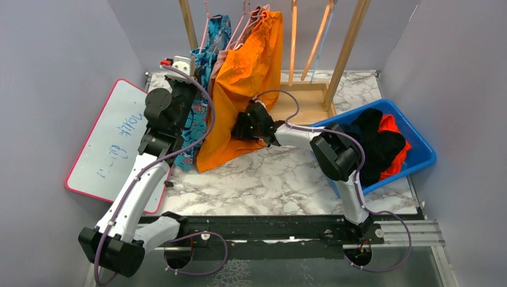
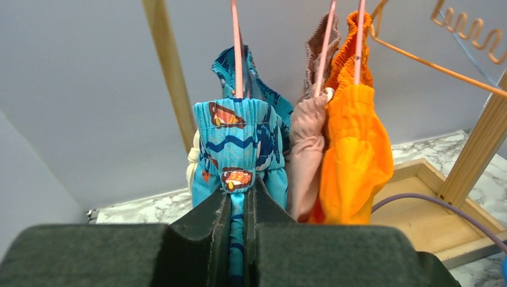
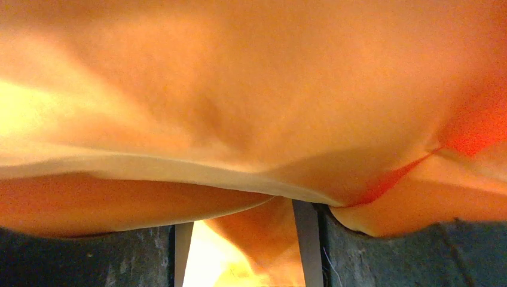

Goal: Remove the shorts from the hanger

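Note:
Blue patterned shorts (image 2: 239, 131) hang from a pink hanger (image 2: 238, 48) on the rack's left side. My left gripper is shut on their fabric below the waistband, bunching it between the fingers. To the right hang dusty-pink shorts (image 2: 308, 143) and orange shorts (image 1: 248, 66), also on pink hangers. My right gripper is at the lower part of the orange shorts, its fingers part open. Orange cloth fills the right wrist view and shows in the gap between the fingers; whether the pads press on it is hidden.
A blue bin (image 1: 421, 155) with black and red clothes stands at the right. Empty orange hangers (image 1: 293, 42) hang near the rack post (image 1: 347, 54). A whiteboard (image 1: 107, 149) lies under the left arm. The front middle of the marble table (image 1: 263, 191) is clear.

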